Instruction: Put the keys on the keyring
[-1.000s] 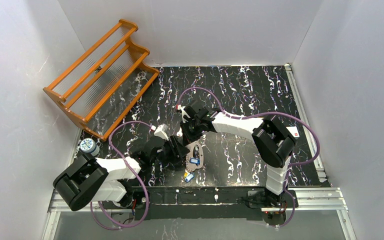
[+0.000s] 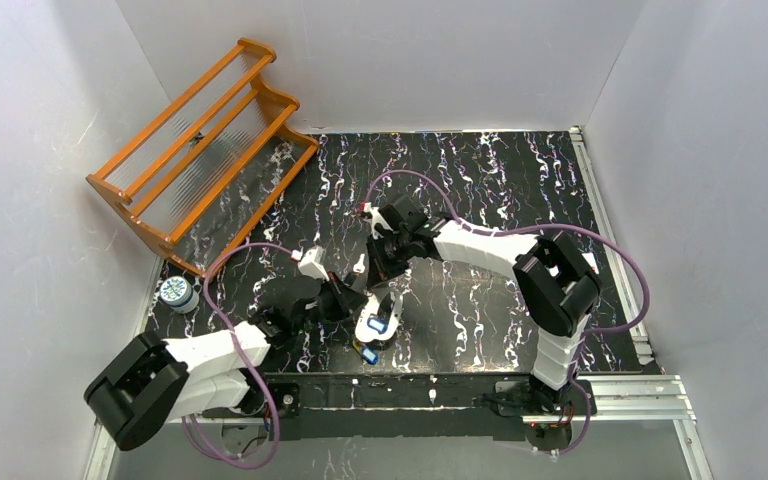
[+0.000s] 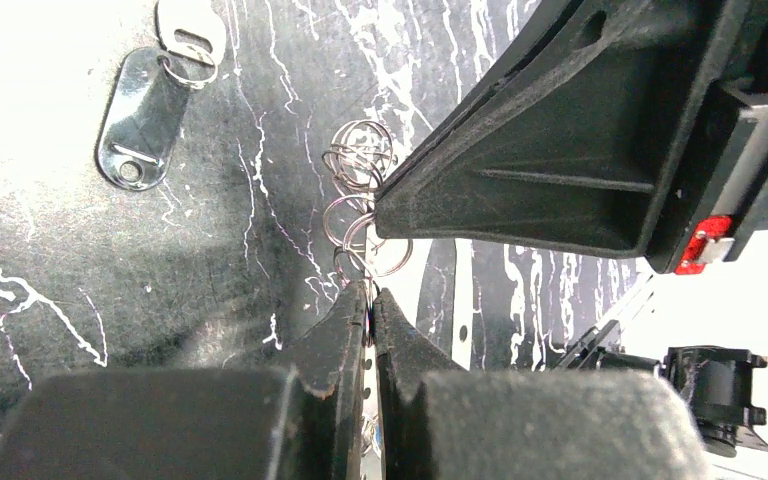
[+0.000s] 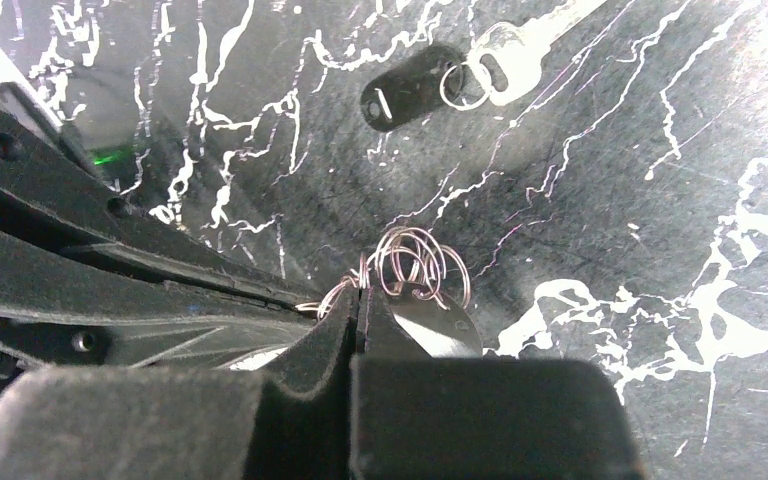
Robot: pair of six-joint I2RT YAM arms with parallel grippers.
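Note:
Several thin wire rings (image 3: 360, 150) bunch together at the meeting point of both grippers. My right gripper is shut on some of them, with more rings (image 4: 410, 260) looping beside its tips. From below, my left gripper is shut; rings reach its fingertips, but whether a wire is pinched there I cannot tell. Under the grippers, a white plate-like piece (image 2: 364, 333) shows with a blue tag (image 2: 377, 324) and another blue tag (image 2: 368, 354) at its lower end. A silver key (image 4: 518, 65) with a dark tag (image 4: 410, 88) lies apart on the table.
A wooden rack (image 2: 282, 125) stands at the back left. Near the left wall is a round white-and-blue container (image 2: 177, 292). Much of the dark marbled table (image 2: 470, 170) is bare at the back. The two grippers almost touch, leaving little room between them.
My left gripper has drawn slightly left, its arm swinging toward the front left. The white piece and blue tags have shifted left and tilted. My right arm has moved slightly to the right.

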